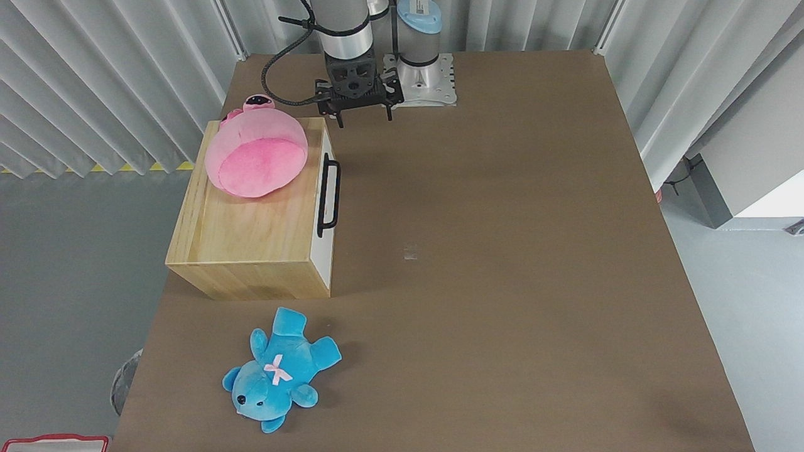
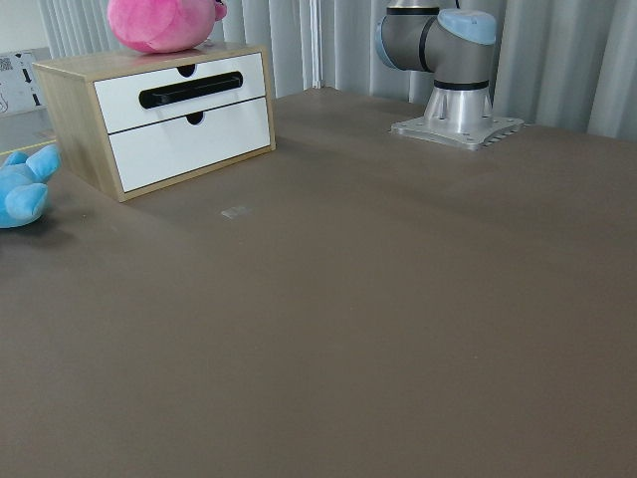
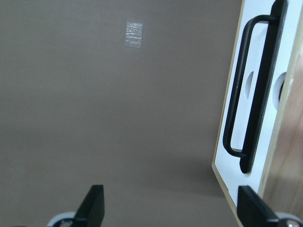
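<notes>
A wooden two-drawer box (image 1: 249,241) with white fronts stands at the table's left side, its black handle (image 1: 327,192) facing right; the handle (image 3: 241,71) fills the right of the wrist view. A pink plush toy (image 1: 256,154) sits on the box top. A blue teddy bear (image 1: 279,376) lies on the table beside the box's near end. My gripper (image 1: 365,117) hangs at the back, above and beyond the box's far right corner, open with nothing between its fingers.
The brown table (image 1: 527,263) is clear to the right of the box. A small clear tape patch (image 3: 133,34) lies on it. Curtains line the back behind the robot's base (image 2: 458,129).
</notes>
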